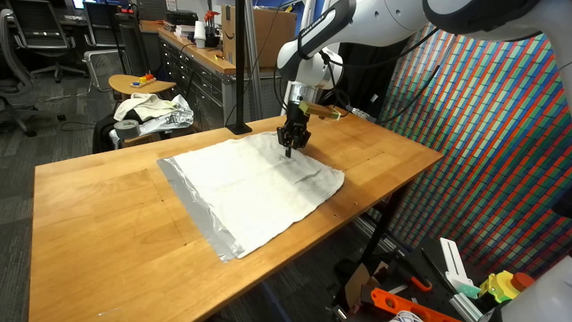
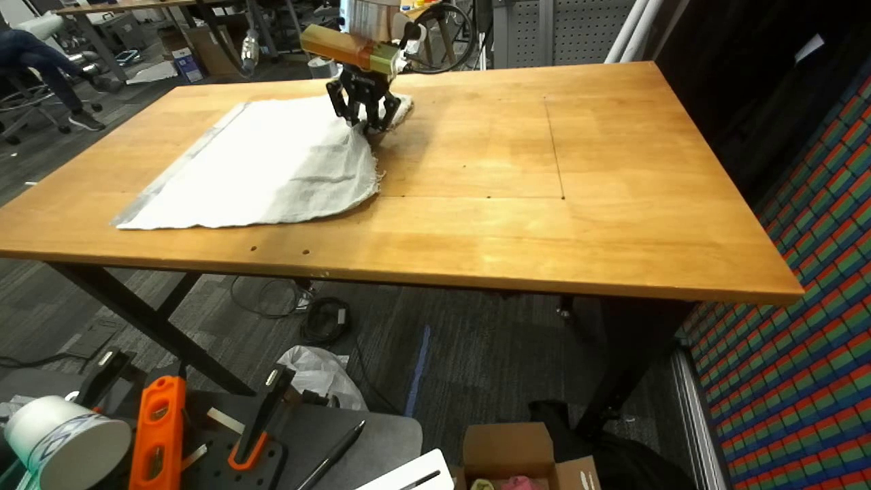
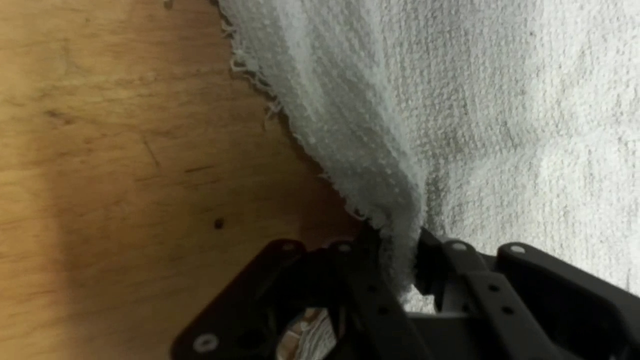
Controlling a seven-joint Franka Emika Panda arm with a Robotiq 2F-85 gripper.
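Note:
A white cloth [image 1: 252, 188] lies spread on the wooden table, over a silver-grey sheet [image 1: 193, 206] that shows along its left side. My gripper is shut on the cloth's frayed edge, and a bunched fold of fabric runs up between its fingers in the wrist view. From the second exterior view, the gripper [image 2: 365, 129] is low at the cloth's [image 2: 253, 163] right edge, which is drawn up at the fingers. Most of the cloth still lies flat.
The wooden table [image 2: 506, 237] is bare to the right of the cloth in the second exterior view. A black post [image 1: 239, 80] stands at the table's back edge, near the arm. Tools and an orange level [image 1: 407, 306] lie on a lower surface in front.

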